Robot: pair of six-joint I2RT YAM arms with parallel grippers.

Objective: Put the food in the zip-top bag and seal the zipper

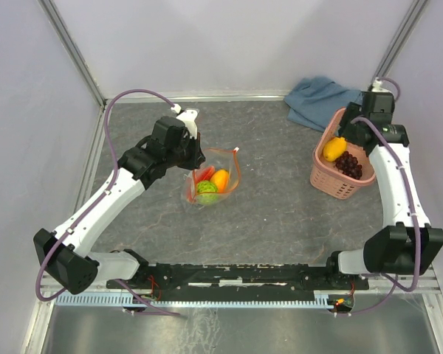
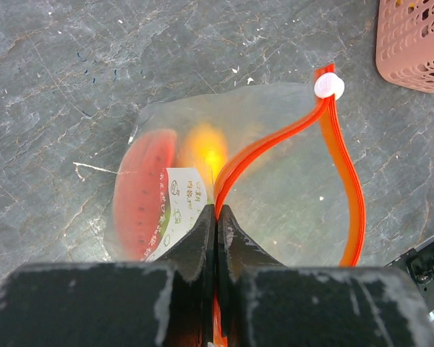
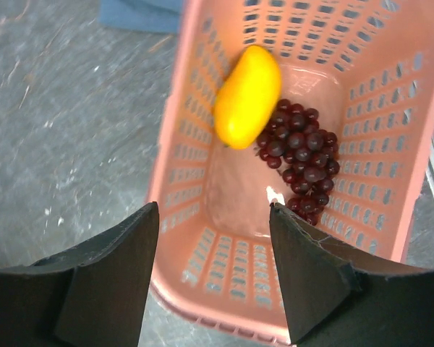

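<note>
The clear zip bag with an orange zipper holds watermelon, a green item and an orange-yellow fruit. My left gripper is shut on the bag's zipper edge, with the mouth hanging open. My right gripper is open above the pink basket, which holds a yellow mango-like fruit and dark red grapes.
A blue cloth lies at the back beside the basket. Grey worktop between bag and basket is clear; walls border the back and sides.
</note>
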